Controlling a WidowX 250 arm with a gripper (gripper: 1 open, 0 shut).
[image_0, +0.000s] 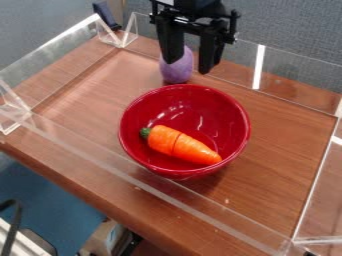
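A red bowl sits on the wooden table, with an orange carrot lying inside it. Above and behind the bowl, my black gripper hangs open at the top of the camera view. A purple egg-shaped object is behind it, partly hidden by the gripper; I cannot tell whether anything touches it.
Clear plastic walls edge the wooden table around the workspace. The left part and right part of the table are bare. The floor shows at the lower left.
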